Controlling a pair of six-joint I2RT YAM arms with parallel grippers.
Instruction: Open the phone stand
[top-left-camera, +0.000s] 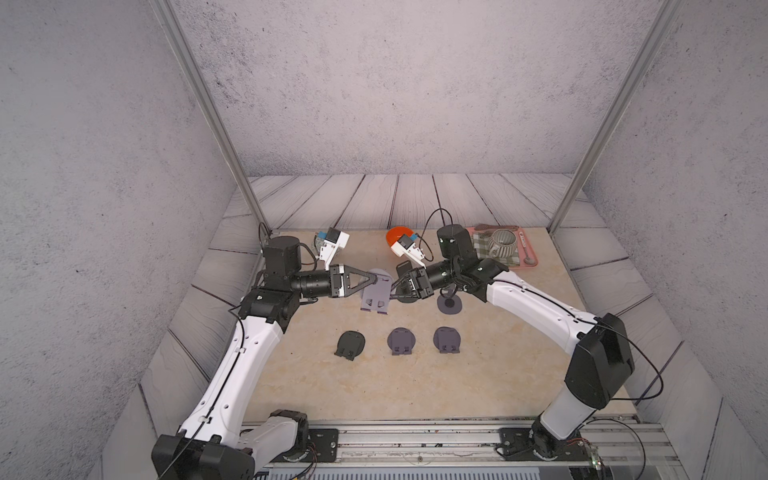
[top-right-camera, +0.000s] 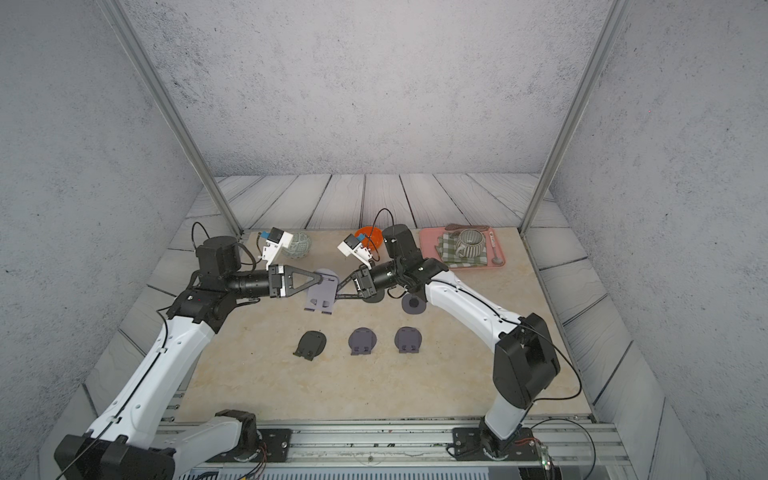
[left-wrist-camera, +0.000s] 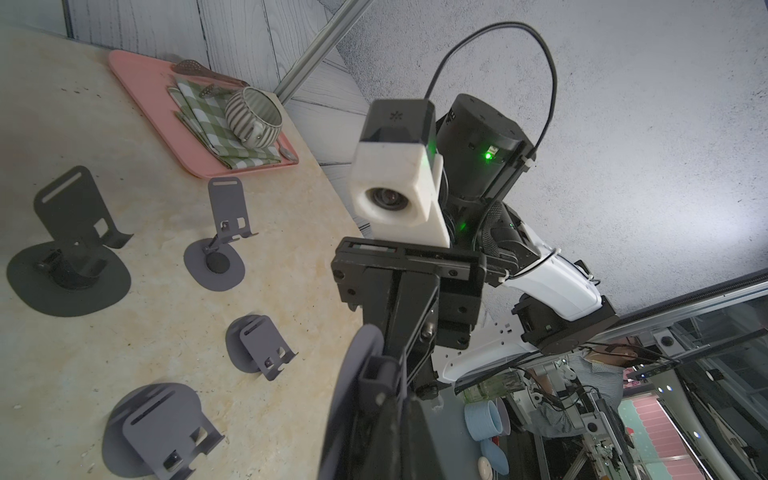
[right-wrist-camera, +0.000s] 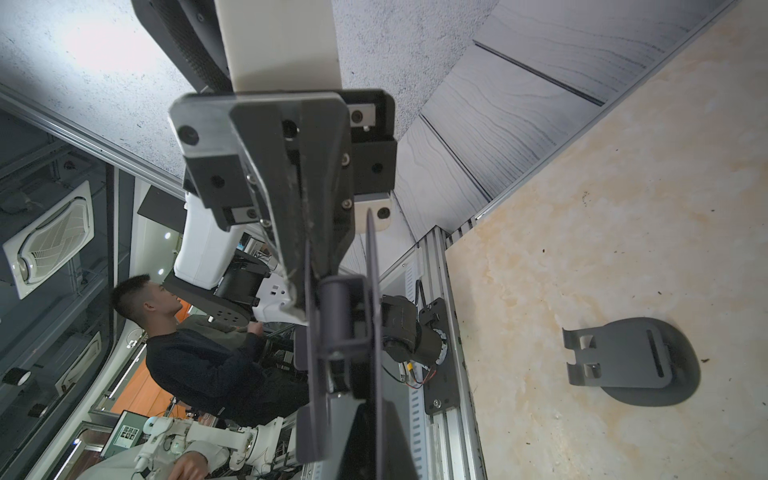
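A grey-purple phone stand (top-left-camera: 376, 296) is held off the table between my two arms, its slotted phone panel (right-wrist-camera: 313, 360) and round base (left-wrist-camera: 352, 392) standing upright and nearly parallel with a narrow gap and the hinge between them. From the left, my left gripper (top-left-camera: 373, 278) is shut on the thin panel. My right gripper (top-left-camera: 392, 296) comes from the right and appears shut on the thin round base; its fingertips are partly hidden in the top views.
Three folded stands, one dark (top-left-camera: 349, 345) and two purple (top-left-camera: 401, 341) (top-left-camera: 447, 340), lie in front. Unfolded dark (left-wrist-camera: 72, 276) and purple (left-wrist-camera: 216, 264) stands are farther back. An orange bowl (top-right-camera: 369, 237) and pink tray (top-right-camera: 429, 242) sit behind. The table's front (top-left-camera: 400, 392) edge is clear.
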